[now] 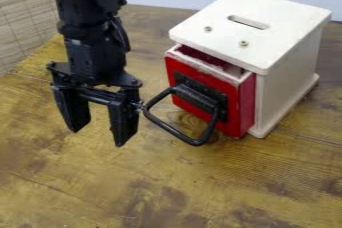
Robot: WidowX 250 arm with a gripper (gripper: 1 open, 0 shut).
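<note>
A white box [286, 82] with a slot and two bolts on top stands at the right, its red front panel [234, 117] set slightly out from the body. A black looped handle [201, 138] projects forward and left from that panel. My black gripper [98, 120] hangs open at the left, fingers pointing down with nothing between them, its right finger just left of the handle.
The wooden table [134, 192] is clear in the foreground. A bamboo blind [24, 42] is at the back left and a pale wall behind the box.
</note>
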